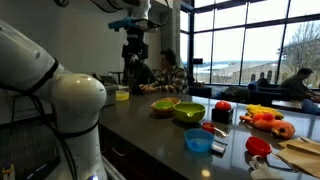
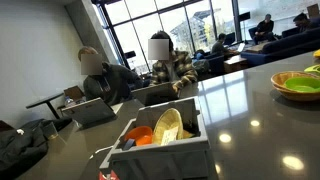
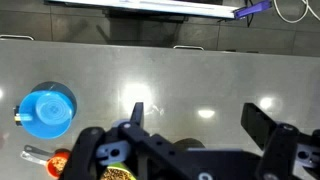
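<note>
High above the table in exterior view 1, my gripper (image 1: 134,60) points down. In the wrist view the gripper stands open, its two black fingers wide apart and bare table between them. A blue bowl (image 3: 47,109) lies left of the fingers in that view, with a red-ended utensil (image 3: 45,158) below it. Part of a yellow-patterned bowl (image 3: 112,172) shows at the bottom edge, partly hidden by the left finger. In exterior view 1, a green bowl (image 1: 188,112) and a red bowl (image 1: 258,146) rest on the table. Exterior view 2 does not show my gripper.
Exterior view 1 shows a yellow container (image 1: 122,95) near the arm, and an orange item (image 1: 282,130) and a wooden board (image 1: 302,155) at right. A grey bin (image 2: 160,160) holding bowls stands in exterior view 2. People sit beyond the table.
</note>
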